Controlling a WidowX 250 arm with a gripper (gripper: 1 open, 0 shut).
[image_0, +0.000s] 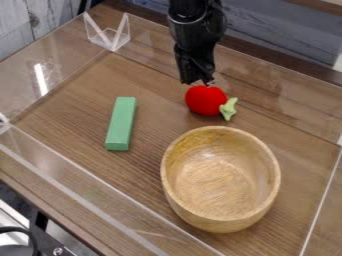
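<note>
My black gripper (197, 76) hangs in the upper middle, shut, with nothing visible between its fingers. Just below it a red round object (205, 100) with a pale green top at its right rests on the wooden table (74, 160). A pale wooden bowl (221, 207) stands in the lower right. A green bar (120, 124) lies to the left.
A clear, wire-like or plastic item (107, 30) stands at the upper left. The table's left edge runs along the lower left, with a dark cable below. The right and left-middle areas of the table are otherwise clear.
</note>
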